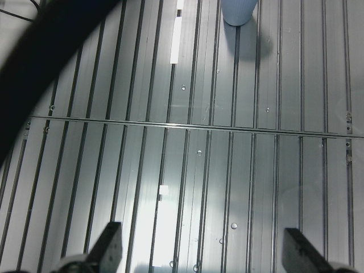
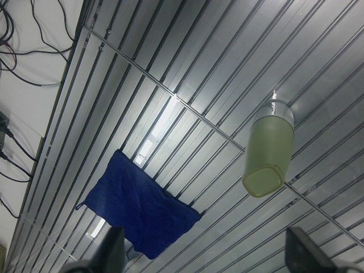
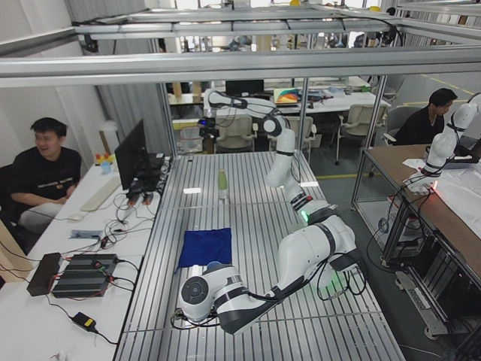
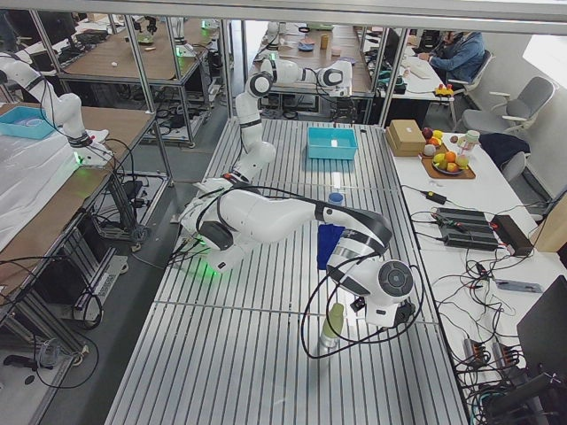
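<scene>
A green bottle with a silver base (image 2: 267, 153) stands on the slatted metal table (image 3: 188, 308), also seen in the camera right view (image 4: 333, 323). A blue cloth (image 2: 136, 205) lies flat nearby, left of it in the right wrist view. A light blue cup (image 1: 238, 10) stands at the top of the left wrist view. My left gripper is over bare table short of the cup, open with nothing between its fingers. My right gripper is above the table by the bottle and cloth, open and empty.
A turquoise bin (image 4: 331, 155) sits at the table's end in the camera right view. A side desk (image 3: 90, 301) with cables, monitor and black boxes runs along one edge; fruit and a cardboard box (image 4: 405, 137) are on it. Much of the metal table is bare.
</scene>
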